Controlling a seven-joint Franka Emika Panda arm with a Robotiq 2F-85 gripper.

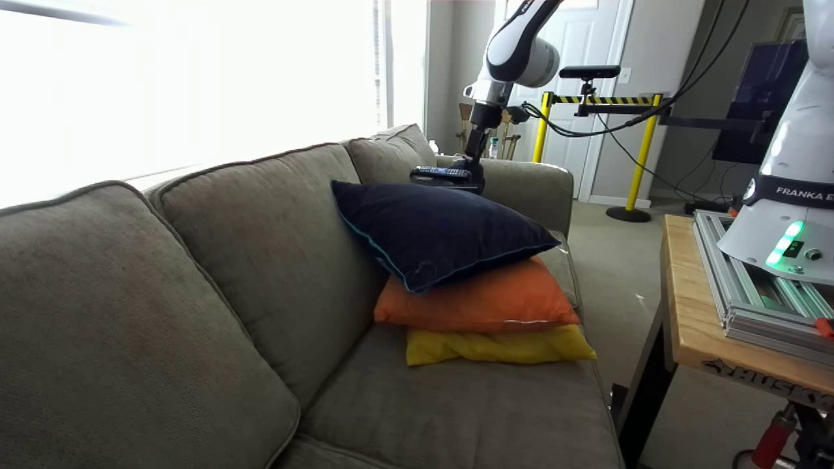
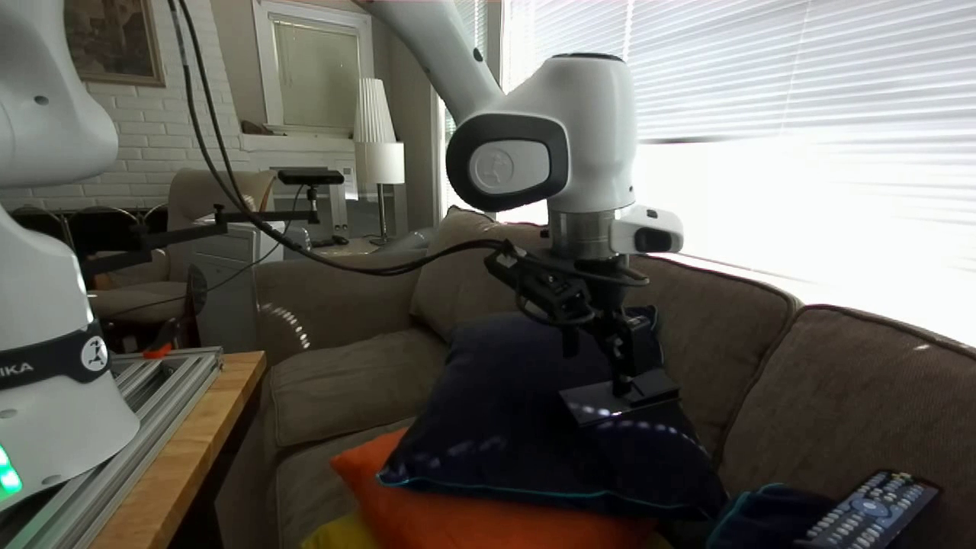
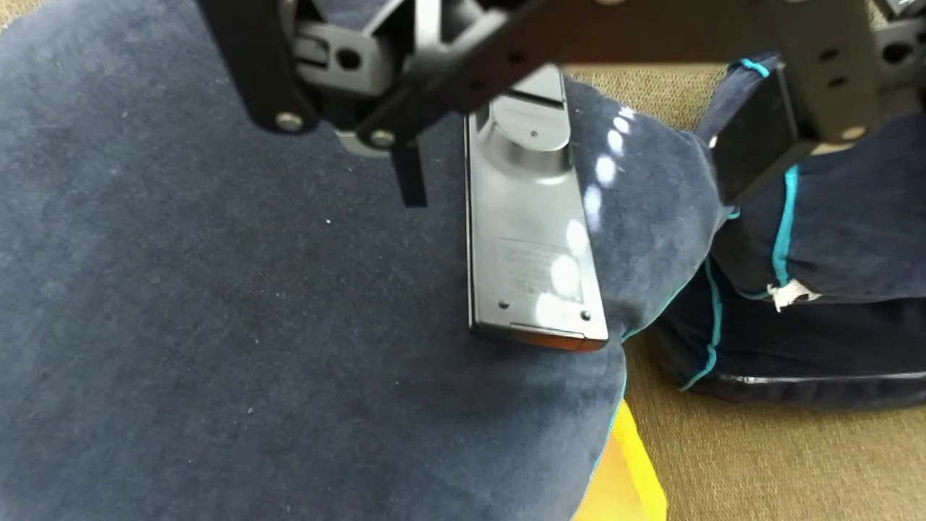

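On top of the navy pillow lies a remote control with its silver back facing up; its far end is hidden under the gripper in the wrist view. My gripper stands open over it, with one finger on each side, and I see no grip on it. In exterior view 2 the gripper is low over the same pillow, at the flat remote. From exterior view 1 the fingertips are mostly hidden behind the navy pillow.
Another remote, buttons up, rests on a dark navy item near the sofa. Beneath the navy pillow are an orange pillow and a yellow one. The sofa backrest runs alongside. A wooden workbench carries the arm's base.
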